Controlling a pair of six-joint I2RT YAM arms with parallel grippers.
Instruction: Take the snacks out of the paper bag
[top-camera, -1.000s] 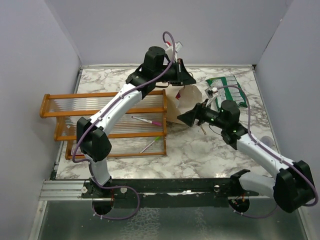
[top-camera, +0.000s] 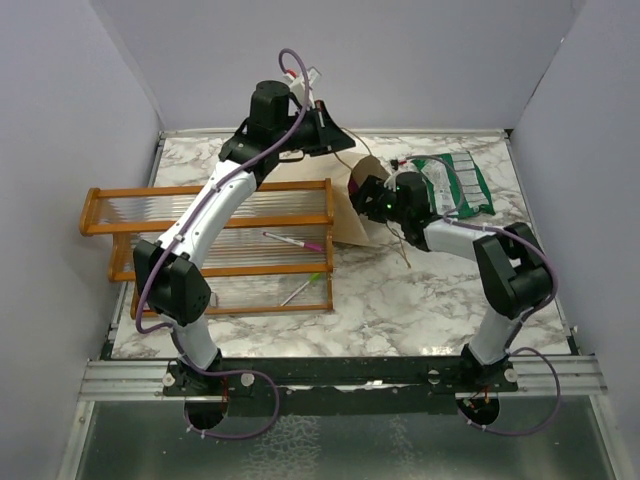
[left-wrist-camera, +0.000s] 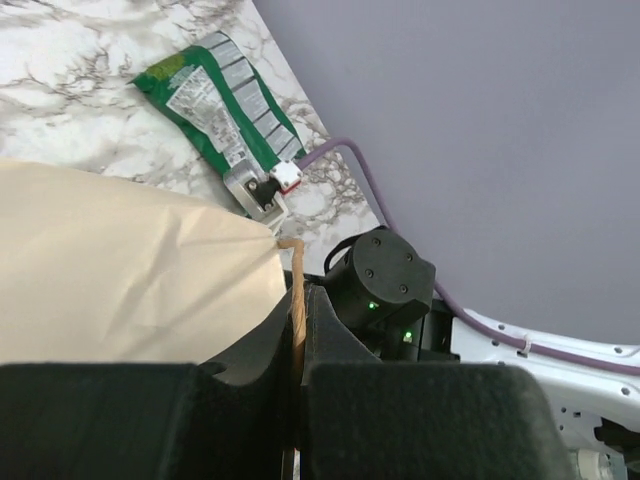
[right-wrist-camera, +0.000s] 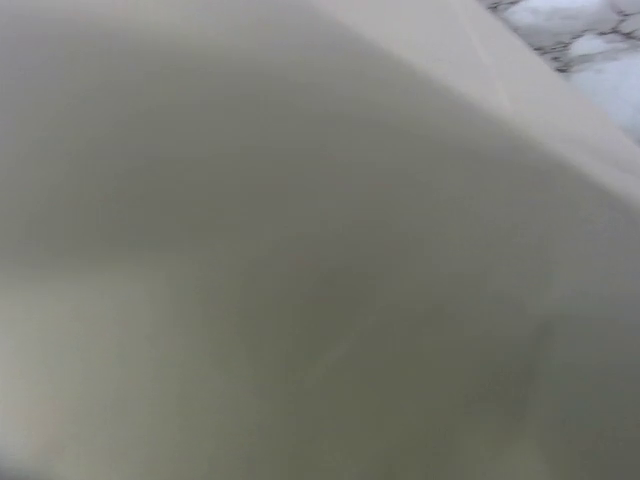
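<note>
The cream paper bag is pulled up and tilted between the two arms. My left gripper is up over it, shut on a brown twisted handle, which in the left wrist view runs between the fingers. My right gripper is at the bag's mouth, its tips partly inside; whether it is open is unclear. A little dark pink shows by those tips. The right wrist view holds only blurred paper, so the snacks are hidden there.
A green package lies at the back right. A wooden rack with markers fills the left of the marble table. The front right of the table is clear.
My left gripper has moved left, carrying the handle. My right gripper has moved back, down and a little left into the bag's mouth.
</note>
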